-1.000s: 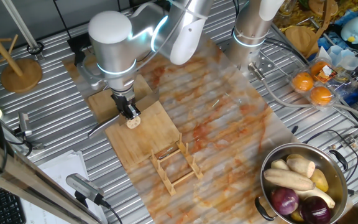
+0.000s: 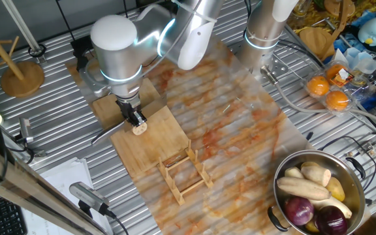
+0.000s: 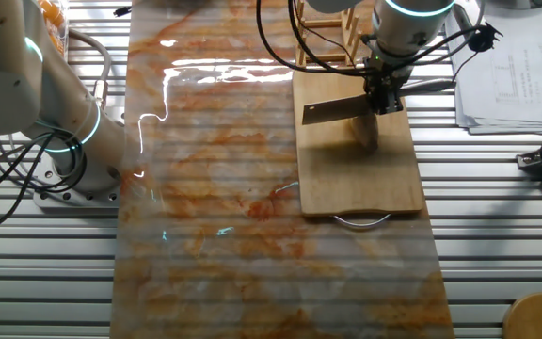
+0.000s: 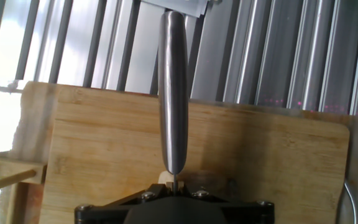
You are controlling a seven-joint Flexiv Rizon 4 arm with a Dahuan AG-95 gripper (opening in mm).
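Observation:
My gripper (image 2: 136,118) is shut on a kitchen knife, gripping it where the handle meets the blade. In the wrist view the metal handle (image 4: 174,87) points away from the fingers, over the board's edge. The broad blade (image 3: 335,110) extends to the other side, above the wooden cutting board (image 3: 356,184). Close beside the blade, under my gripper, is a pale piece of food with holes in its cut face (image 2: 140,128), like lotus root. Whether the blade touches it cannot be made out. In the wrist view most of that piece is hidden by the gripper.
A small wooden rack (image 2: 183,176) stands against one end of the board. A steel pot (image 2: 281,196) of vegetables sits at the right. Papers (image 3: 506,75) lie on the slatted table beside the board. The marbled mat (image 3: 224,188) has wide bare room.
Almost nothing differs. The arm's wrist has shifted very slightly to the left in exterior view 1; the knife stays in the gripper and the board and rack are where they were.

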